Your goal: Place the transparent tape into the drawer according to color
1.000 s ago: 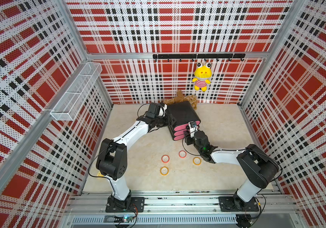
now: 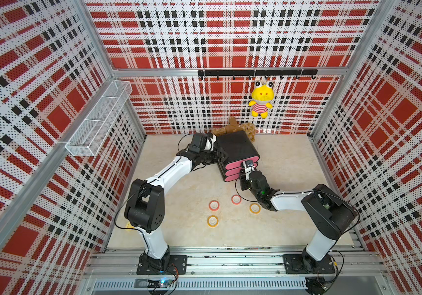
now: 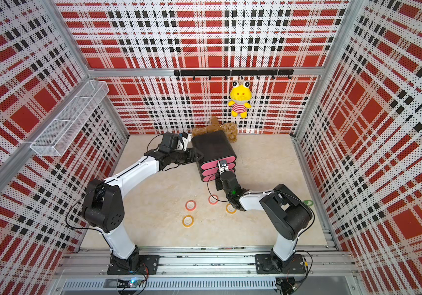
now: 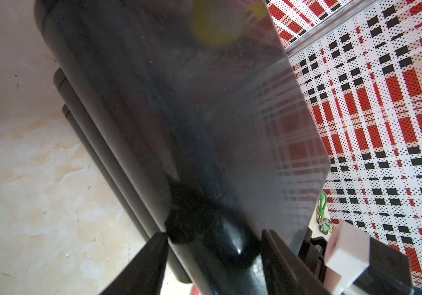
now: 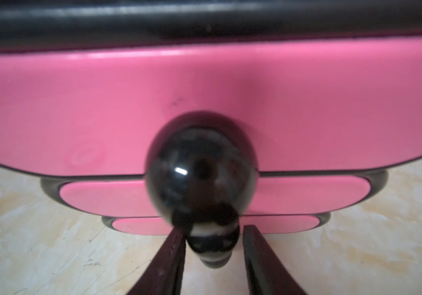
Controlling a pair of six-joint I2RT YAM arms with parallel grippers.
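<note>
A black cabinet (image 2: 238,146) with three pink-fronted drawers stands at the back centre, all drawers closed. My left gripper is at its left side, open, fingers apart in front of the glossy black wall; contact cannot be told. My right gripper is open at the drawer fronts. The top drawer's round black knob (image 5: 201,167) looms just above its fingertips, and lower knobs show in the gap between them. On the table in front lie two red tape rings, one left (image 2: 214,205) and one right (image 2: 236,199), and two yellow rings, one near (image 2: 213,221) and one right (image 2: 254,208).
A green ring (image 3: 308,202) lies at the far right, behind the right arm. Part of a yellow item (image 2: 129,225) shows by the left arm. A brown plush toy (image 2: 233,126) sits behind the cabinet. The table's left and right rear areas are free.
My right gripper has shifted slightly down and towards the front at the drawer fronts. The left arm, the cabinet and the tape rings look unchanged.
</note>
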